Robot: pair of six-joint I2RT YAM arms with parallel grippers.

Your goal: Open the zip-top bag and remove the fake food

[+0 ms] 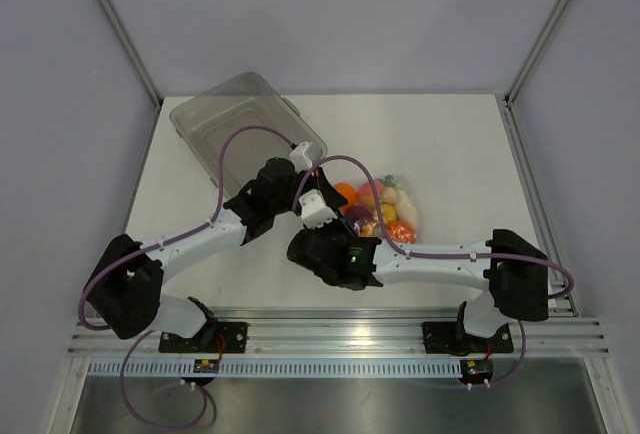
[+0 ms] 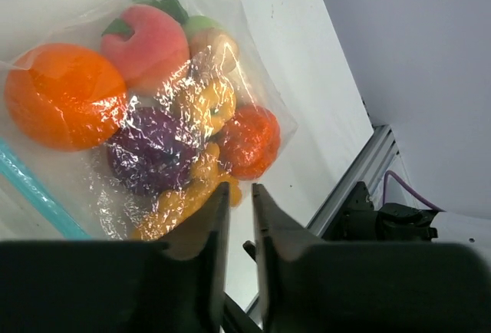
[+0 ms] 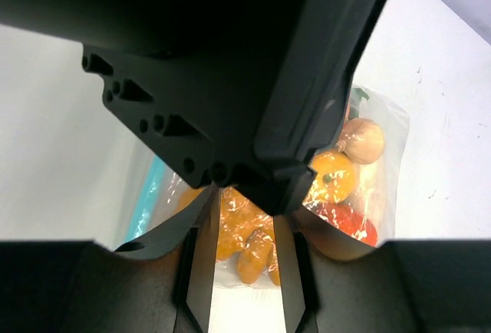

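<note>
The clear zip bag (image 2: 265, 80) lies on the white table, with the fake food inside it. Through the plastic show an orange (image 2: 65, 97), a peach (image 2: 147, 45), purple grapes (image 2: 152, 151), a brown onion-like piece (image 3: 360, 140) and a red piece (image 2: 249, 141). Its teal zip strip (image 2: 38, 193) runs along the left side. My left gripper is slightly open over the bag's front edge, nothing showing between its fingers. Wider open is my right gripper; the left gripper's dark body blocks part of its view. Both grippers crowd together at the bag's left side.
A translucent grey bin (image 1: 232, 124) stands at the back left, close to the left gripper. Bare table (image 1: 460, 154) lies behind and right of the bag. The two arms are very near each other.
</note>
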